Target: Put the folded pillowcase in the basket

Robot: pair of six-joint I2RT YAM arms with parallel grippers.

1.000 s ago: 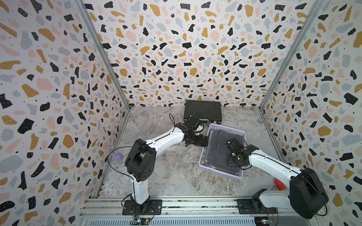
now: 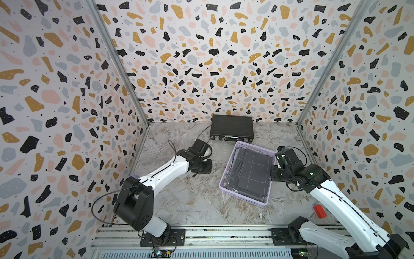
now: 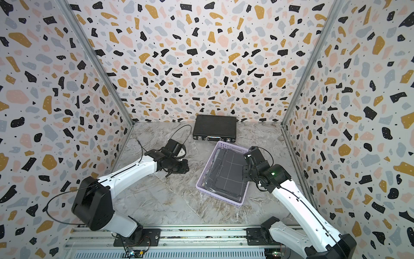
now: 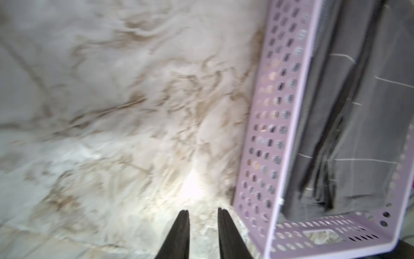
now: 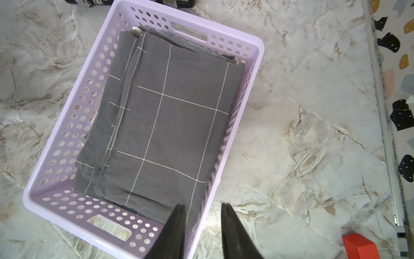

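The lilac perforated basket (image 5: 252,60) stands on the marble table, with the grey, white-lined folded pillowcase (image 5: 172,129) lying flat inside it. My left gripper (image 2: 201,166) hangs over the table left of the basket; in the left wrist view its fingers are blurred, apart at the tips, with nothing visible between them. My right gripper is raised over the basket's right side, fingers apart and empty, looking down on basket and cloth.
A black briefcase (image 2: 231,125) lies behind the basket along the back wall. A red block (image 5: 358,246) sits at the right front. The left half of the table is mostly clear.
Both arms have pulled away from the basket, the left one leftward, the right one up and to the right. The basket sits slightly further left.
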